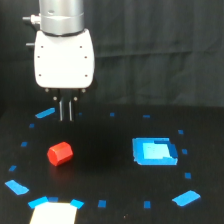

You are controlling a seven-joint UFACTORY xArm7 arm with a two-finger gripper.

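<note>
My gripper [66, 106] hangs in the left part of the camera view, pointing down, with a narrow dark gap between its two fingers and nothing visible between them. Below its fingertips, apart from them, a red block [60, 154] lies on the black table. To the right, a square of blue tape [138, 148] frames a white patch [155, 150] on the table.
Small blue tape marks dot the black table. Larger blue strips lie at the right front [186, 198] and left front [17, 187]. A pale square [52, 214] sits at the front edge. Bare table separates the block from the taped square.
</note>
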